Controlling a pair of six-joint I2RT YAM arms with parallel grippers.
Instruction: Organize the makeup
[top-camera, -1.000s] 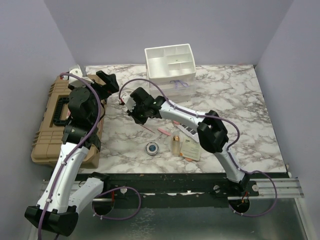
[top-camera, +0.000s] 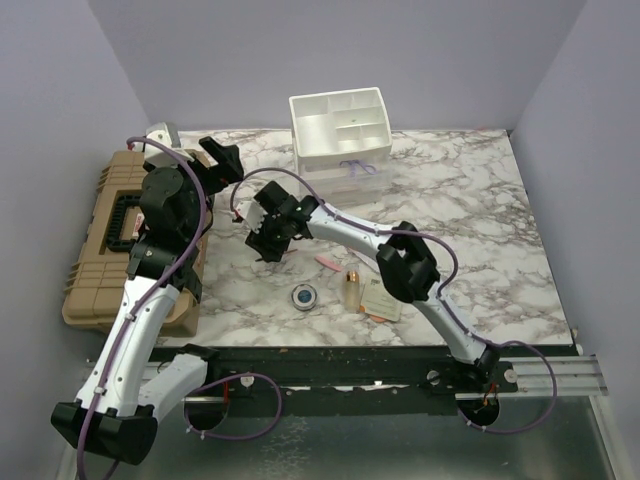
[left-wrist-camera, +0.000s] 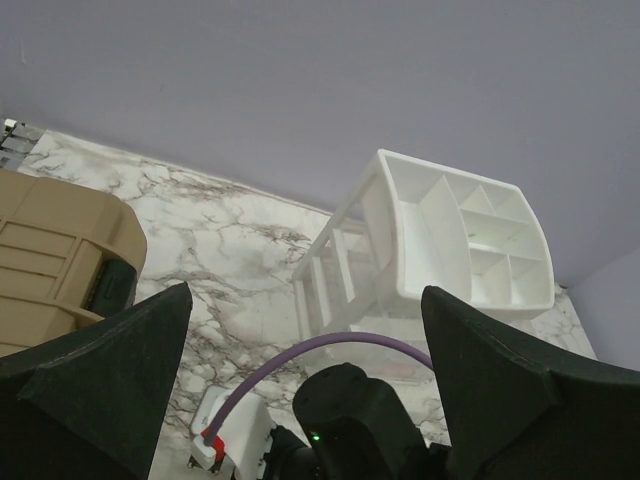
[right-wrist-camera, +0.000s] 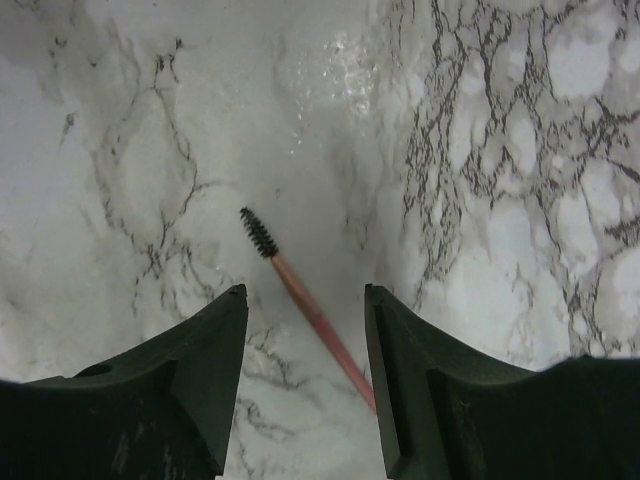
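Note:
A thin pink wand with a dark spoolie tip (right-wrist-camera: 320, 325) lies on the marble. My open right gripper is low over it, the wand between and beyond the fingertips, not held; in the top view the arm (top-camera: 290, 220) covers most of it. My left gripper is raised and open over the left side, nothing in its fingers. A white sectioned organizer (top-camera: 320, 125) sits on a clear drawer unit at the back. Near the front lie a round compact (top-camera: 304, 296), a gold-capped bottle (top-camera: 352, 290), a pink item (top-camera: 327, 263) and flat palettes (top-camera: 380, 300).
A tan hard case (top-camera: 90, 280) fills the left edge of the table, partly under my left arm. The right side of the marble table (top-camera: 480, 240) is clear. Grey walls bound the back and sides.
My right gripper has shifted left and toward the front, lower over the spoolie wand. My left arm has moved slightly right since a second ago.

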